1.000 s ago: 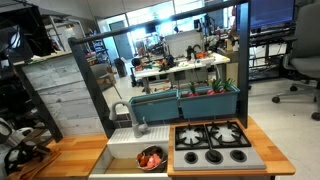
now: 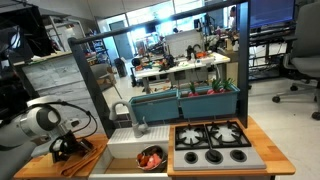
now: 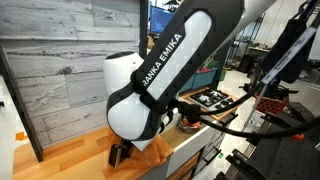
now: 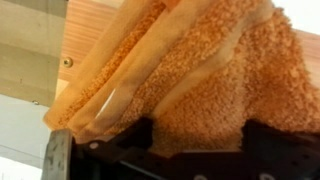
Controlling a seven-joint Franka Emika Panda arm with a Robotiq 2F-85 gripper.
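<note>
An orange-brown towel (image 4: 215, 85) with paler stripes fills much of the wrist view, bunched in folds on the wooden counter. In exterior view 1 the towel (image 2: 85, 160) lies at the counter's left end; in exterior view 2 the towel (image 3: 140, 160) spreads around the hand. My gripper is open, its dark fingertips low over the towel with cloth showing in the gap. Whether they touch the cloth is unclear. From outside, the gripper (image 3: 118, 154) is down at the towel, its tips partly hidden by the arm.
Right of the towel is a sink (image 2: 125, 150) with a faucet (image 2: 132, 117) rising behind it and a metal bowl (image 2: 151, 159) of colourful items in it. A two-burner stove (image 2: 212, 143) stands farther right. Behind stand two blue planters (image 2: 205, 104). Bare counter (image 3: 60, 160) lies beside the towel.
The arm has come in from the left edge and moved right along the counter. The towel has shifted right too, now bunched nearer the sink.
</note>
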